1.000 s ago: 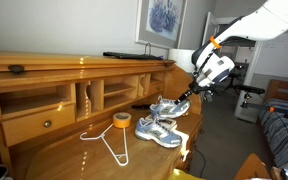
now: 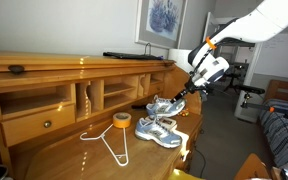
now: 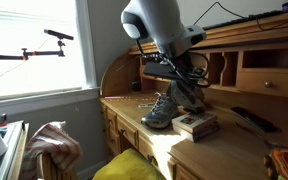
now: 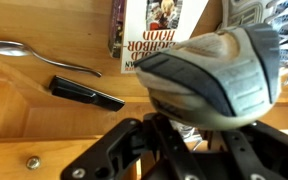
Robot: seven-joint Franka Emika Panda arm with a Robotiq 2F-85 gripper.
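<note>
My gripper [image 2: 192,88] is shut on a grey-and-white shoe [image 4: 219,75], which fills the middle of the wrist view close to the camera. In exterior view 2 this shoe [image 3: 190,97] appears dark below the gripper, above a box. Another grey shoe [image 2: 158,132] rests on the wooden desk, separate from the gripper; it shows laces and a light sole. The shoe at the wrist view's upper right edge has pale laces [image 4: 278,25]. Parts of my fingers are hidden behind the held shoe.
A book-like box [image 4: 154,30] lies on the desk beneath the held shoe. Near it are a spoon [image 4: 44,57] and a black-handled item [image 4: 86,93]. A white hanger [image 2: 109,145] and an orange tape roll [image 2: 122,120] occupy the desk's other end. Shelves line the back.
The arm and the held shoe have shifted only slightly over the last second. The shoe on the desk and the hanger stay where they were.
</note>
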